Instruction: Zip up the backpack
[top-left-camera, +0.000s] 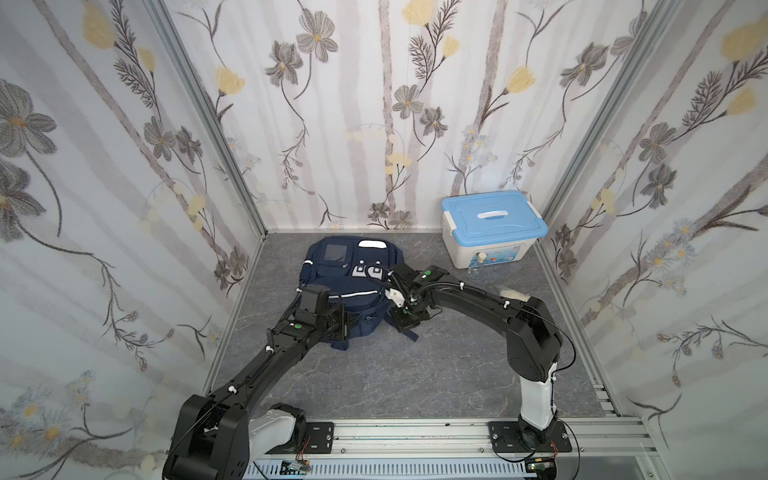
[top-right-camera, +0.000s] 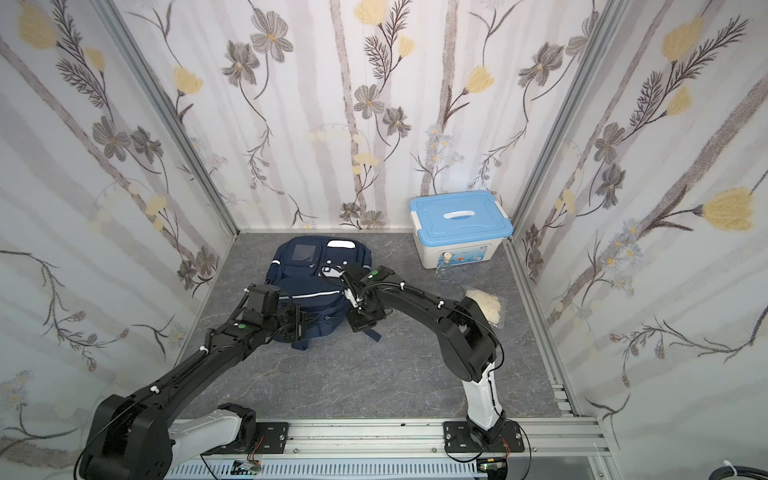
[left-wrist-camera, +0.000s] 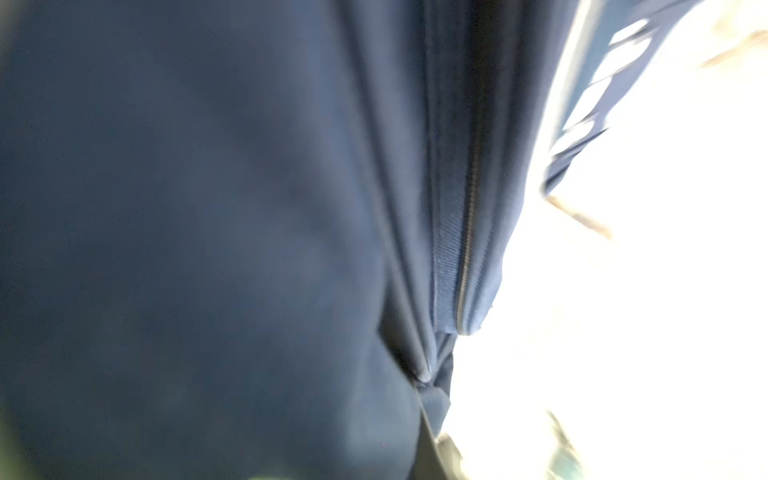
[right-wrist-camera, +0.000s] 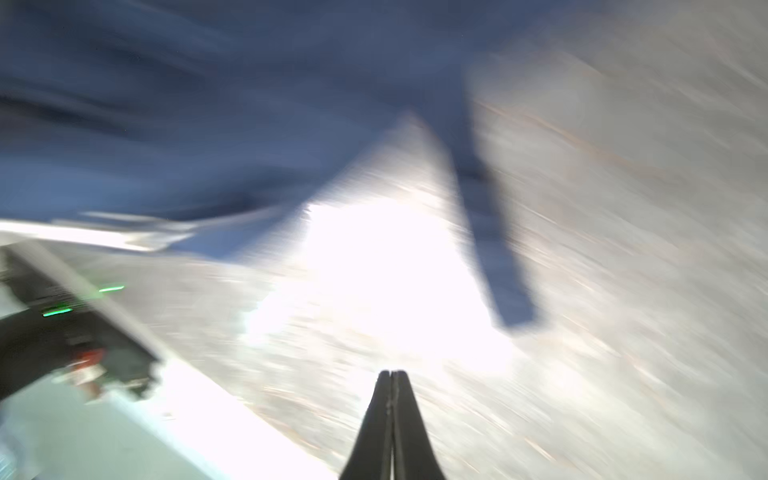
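Observation:
The navy backpack (top-left-camera: 349, 249) lies flat at the centre-left of the floor. My left gripper (top-left-camera: 345, 322) is low at its lower-left part; in the left wrist view blue fabric and a zipper (left-wrist-camera: 468, 232) fill much of the frame, and the fingertips are hidden. What it holds cannot be seen. My right gripper is shut with nothing visible between its fingers, over the floor beside the backpack's lower-right edge and a loose strap (right-wrist-camera: 492, 248). The right wrist view is blurred.
A bin with a blue lid (top-left-camera: 492, 216) stands at the back right. A pale bag (top-right-camera: 483, 305) lies by the right wall. The grey floor (top-left-camera: 424, 376) is clear in front.

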